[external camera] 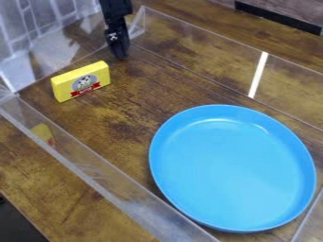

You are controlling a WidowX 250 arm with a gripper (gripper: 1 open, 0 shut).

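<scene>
The black gripper (117, 40) hangs at the top of the camera view, by the far left corner of the clear-walled area, above and behind a yellow box (81, 81) with a small red and grey label. The box lies apart from it on the wooden floor. The gripper's fingers are small and dark, hard to make out; nothing shows held between them. A large blue plate (232, 168) sits at the lower right.
Transparent walls (113, 175) border the wooden surface. The middle between box and plate is clear. A white strip (259, 75) lies at the right toward the back.
</scene>
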